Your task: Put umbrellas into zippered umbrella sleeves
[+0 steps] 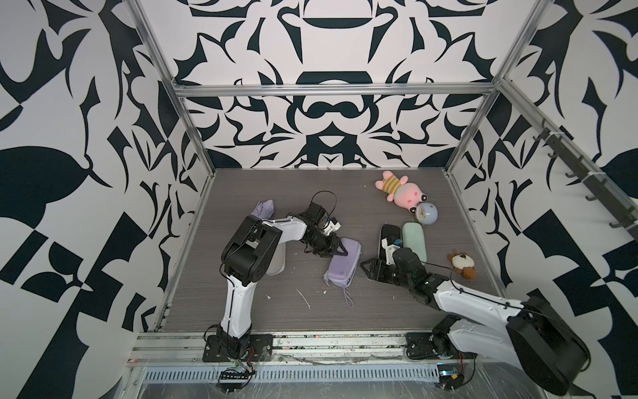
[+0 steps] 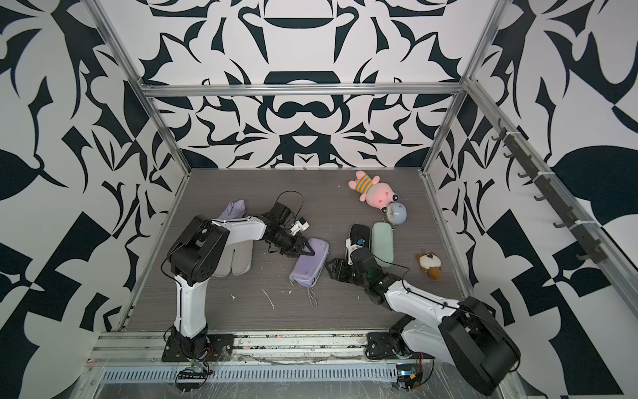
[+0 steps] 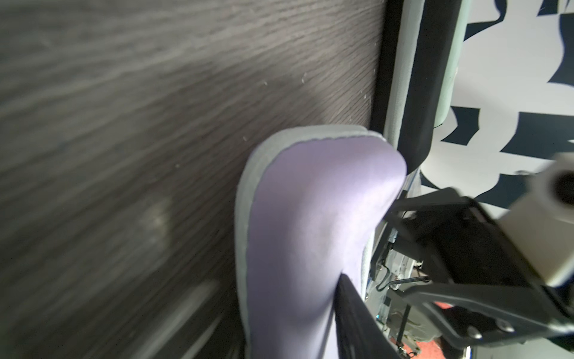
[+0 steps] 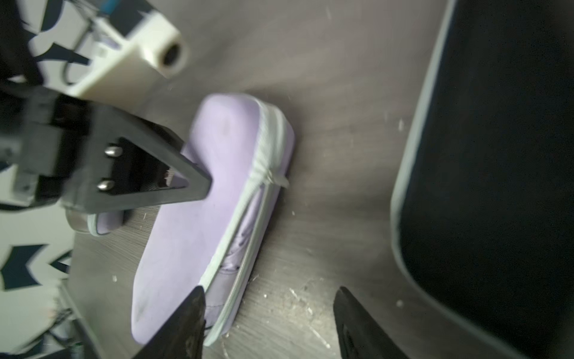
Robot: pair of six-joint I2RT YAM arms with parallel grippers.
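Note:
A lavender zippered sleeve (image 1: 343, 264) lies mid-table, its wrist strap toward the front. My left gripper (image 1: 337, 247) is shut on its far end; in the left wrist view the sleeve (image 3: 299, 227) runs up between the fingers. In the right wrist view the sleeve's (image 4: 197, 227) long zipper side faces my right gripper, which stands part open just right of it, nothing visibly held. A black sleeve (image 2: 360, 234) and a mint sleeve (image 2: 382, 244) lie to the right. A lavender bundle (image 1: 263, 209) lies at left, partly hidden by my left arm.
A pink plush toy (image 1: 403, 193), a round blue-grey object (image 1: 426, 212) and a brown plush (image 1: 464, 266) are on the right. A grey sleeve (image 2: 240, 259) lies under the left arm. The back middle and front middle are clear.

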